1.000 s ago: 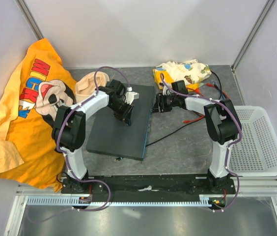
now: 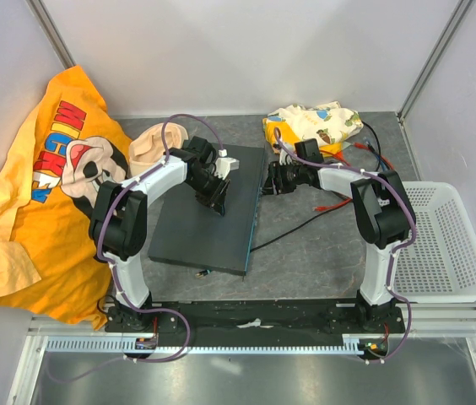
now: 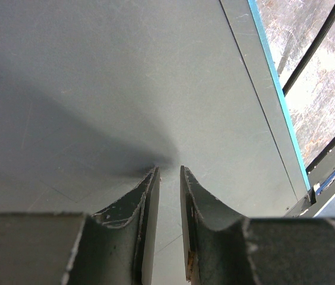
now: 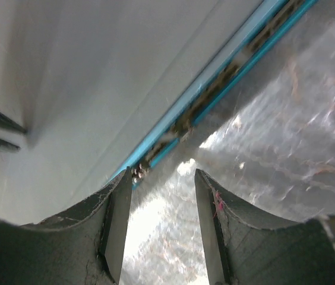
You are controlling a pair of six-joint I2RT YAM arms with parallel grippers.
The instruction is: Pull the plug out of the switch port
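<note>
A large dark-grey switch [image 2: 200, 236] lies flat on the floor, its long blue-edged side [image 4: 163, 136] facing right, with small ports along it. A black cable [image 3: 313, 44] runs out near that side; I cannot tell whether a plug sits in a port. My left gripper [image 2: 219, 205] is over the switch's top, its fingertips [image 3: 189, 178] slightly apart with nothing visible between them. My right gripper [image 2: 273, 181] is at the blue edge's upper part, fingers [image 4: 115, 208] apart, with nothing seen held between them.
A white perforated basket [image 2: 440, 278] stands at the right. A yellow printed cloth [image 2: 27, 228] covers the left, a patterned cloth [image 2: 322, 122] and beige bag [image 2: 145, 148] lie at the back. Red-tipped cables lie behind the right arm. Floor right of the switch's front half is mostly clear.
My right gripper seems to have shifted very slightly at the switch's edge; otherwise nothing visibly differs.
</note>
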